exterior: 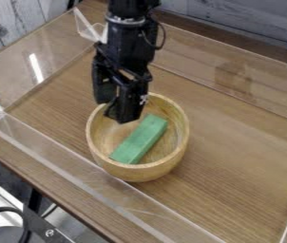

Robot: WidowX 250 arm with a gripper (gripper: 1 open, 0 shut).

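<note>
A round wooden bowl (174, 157) sits in the middle of the table, with a green rectangular block (137, 140) lying slanted inside it. The black gripper (116, 107) hangs over the back left part of the bowl, above and left of the block, with its dark fingers spread open. I see nothing between them, though their tips are dark and partly blurred.
The wooden table (229, 180) is clear to the right and behind. Black cables (19, 214) lie at the lower left, and some blue and white material shows at the left edge.
</note>
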